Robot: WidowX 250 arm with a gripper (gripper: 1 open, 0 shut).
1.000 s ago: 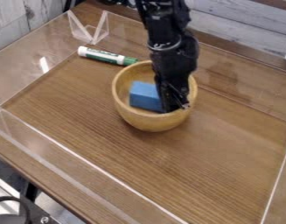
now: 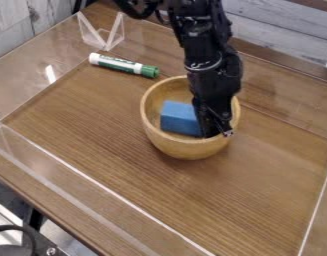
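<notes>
My black gripper (image 2: pixel 213 116) reaches down from the top into the right side of a wooden bowl (image 2: pixel 179 145). A blue block (image 2: pixel 177 119) lies inside the bowl, left of the fingers. The gripper looks shut, and its tips are dark against the bowl's inner right wall, so I cannot see anything between them.
A green and white tube (image 2: pixel 123 64) lies at the back left. A clear plastic stand (image 2: pixel 102 32) is behind it. The wooden table (image 2: pixel 79 140) is open to the left and in front of the bowl. A cable curves at the front left corner.
The gripper has moved right and toward the front, and the bowl with the blue block has shifted right along with it, a short way.
</notes>
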